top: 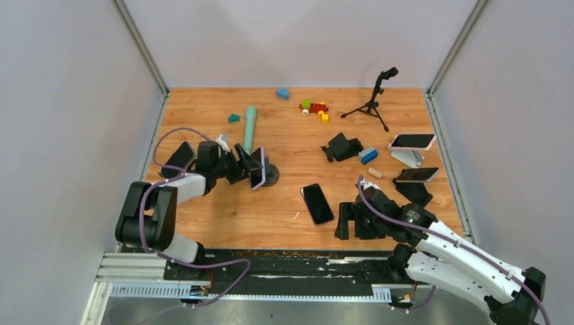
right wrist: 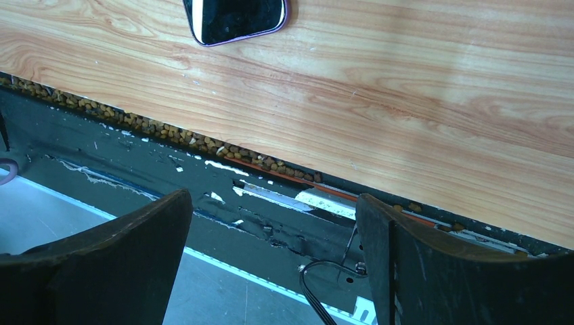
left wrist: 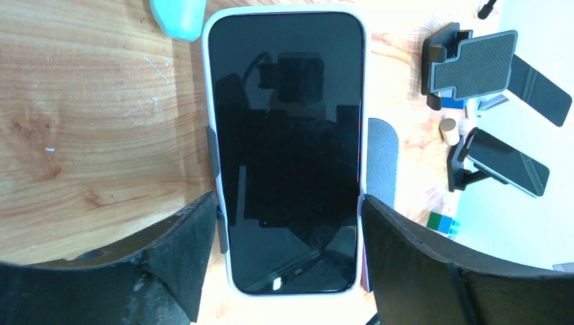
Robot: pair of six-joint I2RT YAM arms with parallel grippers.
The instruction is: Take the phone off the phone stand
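Note:
A phone with a pale lilac rim and dark screen (left wrist: 291, 156) leans on a dark phone stand (top: 271, 177) with a round base. Dark clips of the stand show along the phone's left edge in the left wrist view. My left gripper has one finger at each long edge of this phone, near its lower half. The fingertips look close against the rim; whether they press on it is unclear. Over the front right of the table, my right gripper stands open with nothing between its fingers.
Another phone (top: 317, 204) lies flat at mid-front. Two more stands with phones (top: 413, 141) are at the right, near an empty black stand (top: 342, 147) and a tripod (top: 373, 101). A teal cylinder (top: 250, 128) lies just behind the left phone.

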